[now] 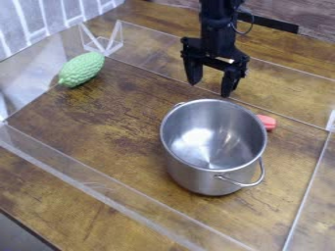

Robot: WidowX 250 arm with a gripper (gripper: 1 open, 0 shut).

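Note:
My black gripper [215,71] hangs over the back middle of the wooden board, its two fingers spread open with nothing seen between them. A large steel pot [213,152] with wire handles stands in front of it, toward the right. A green bumpy toy vegetable [81,69] lies at the left. A small red object [265,122] lies just right of the pot, partly hidden by it.
Clear plastic walls edge the wooden surface [85,162] at the left, front and right. The left and front middle of the surface are otherwise bare.

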